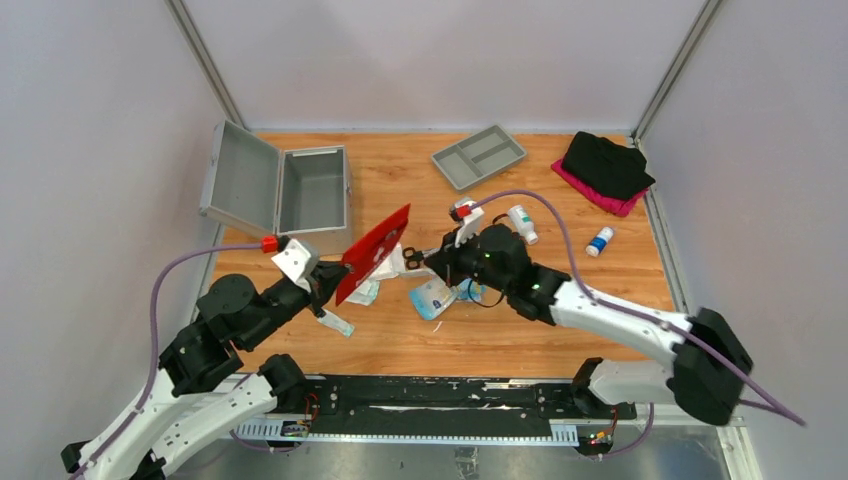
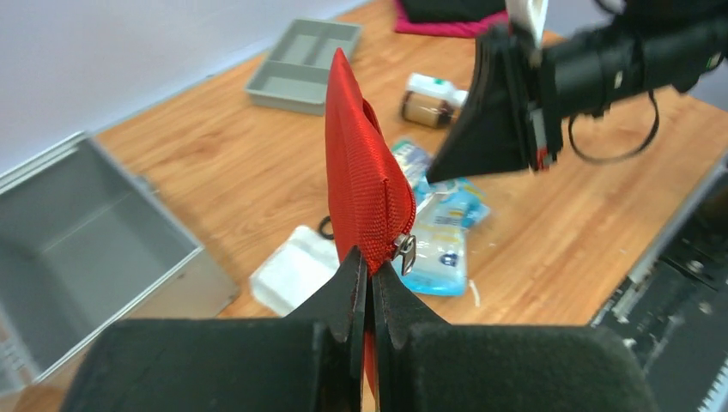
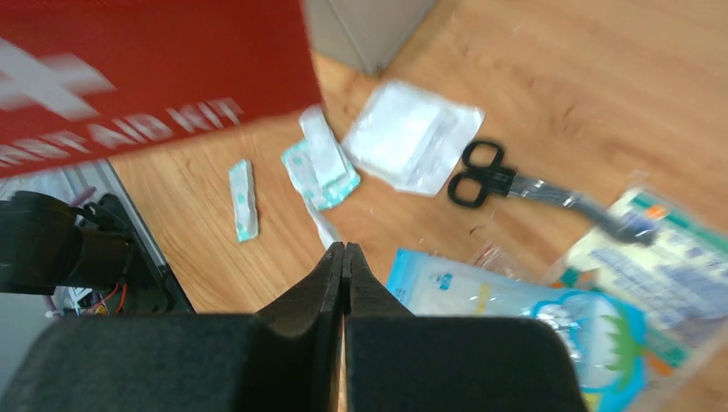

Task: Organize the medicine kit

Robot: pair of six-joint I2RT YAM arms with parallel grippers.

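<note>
My left gripper is shut on a red first aid kit pouch (image 1: 374, 256), which hangs above the table. White lettering on the pouch (image 3: 154, 77) faces the right wrist camera. My right gripper is shut, with a small bandage packet held between its fingertips, over the middle of the table. Below it lie a blue packet (image 3: 515, 309), black-handled scissors (image 3: 485, 176), a white gauze pack (image 3: 416, 137), small bandage packets (image 3: 322, 167) and a clear packet (image 3: 652, 249). The grey box (image 1: 313, 195) stands open at the back left, its visible inside empty.
An empty divided grey tray (image 1: 480, 157) sits at the back. White bottle (image 1: 522, 222) and brown bottle (image 2: 425, 109) lie right of centre; a blue-white bottle (image 1: 599, 241) is farther right. Folded black cloth (image 1: 606, 166) rests on pink cloth (image 1: 620, 206). The front right table is clear.
</note>
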